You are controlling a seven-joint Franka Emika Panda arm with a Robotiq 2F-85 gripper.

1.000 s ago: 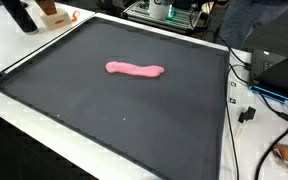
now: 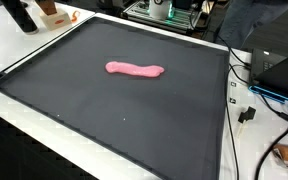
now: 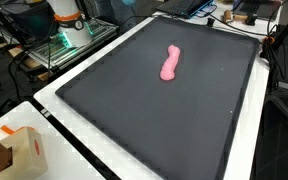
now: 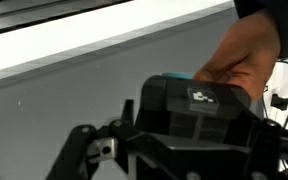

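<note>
A pink, elongated, slightly wavy object (image 2: 134, 69) lies on the dark grey board (image 2: 104, 110), towards its far side. The second exterior view also has this pink object (image 3: 170, 62) on the board, with nothing touching it. In the wrist view my black gripper fills the lower middle, over a grey surface. A person's hand (image 4: 246, 55) is right beside its front end, and a sliver of something teal (image 4: 178, 75) shows behind the gripper. The fingertips and whatever may be between them are hard to make out. Neither exterior view shows the gripper clearly.
Part of the white robot arm (image 3: 72, 30) stands beyond the board's edge. Cables (image 3: 234, 22) and dark equipment lie around the far side. A brown and white item (image 3: 19, 155) occupies the near left corner. Most of the board is bare.
</note>
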